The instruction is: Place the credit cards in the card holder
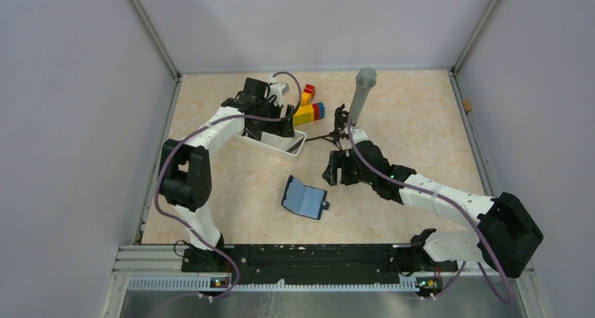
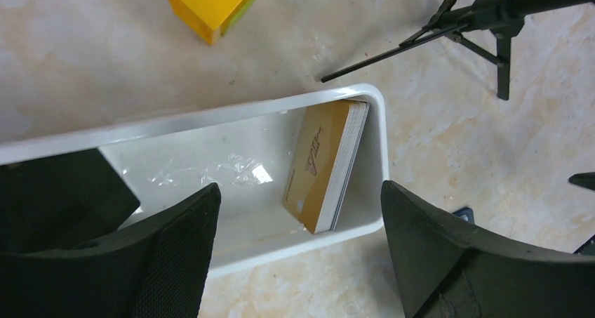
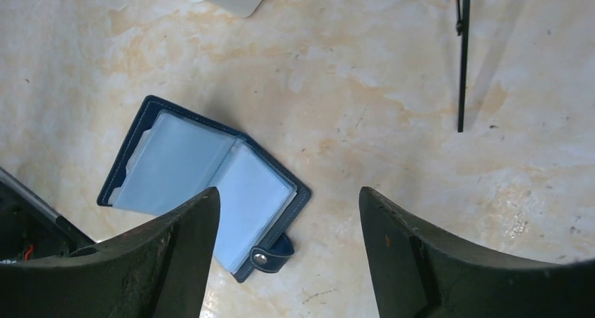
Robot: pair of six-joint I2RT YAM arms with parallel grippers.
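Note:
An open blue card holder (image 1: 304,198) lies on the table at front centre, its clear sleeves facing up in the right wrist view. Inside the white tray (image 2: 375,156), a stack of tan cards (image 2: 324,165) leans against the right end wall. Above the tray, my left gripper (image 1: 288,121) stands open with its fingers wide apart, nothing between them; the cards are beyond the gap in the left wrist view. My right gripper (image 1: 335,170) hovers right of and behind the holder, its fingers apart and empty.
A dark item fills the tray's left end. Behind the tray are yellow, red and blue blocks (image 1: 309,114). A grey microphone on a small black tripod (image 1: 361,93) stands right of it. The table's right side is clear.

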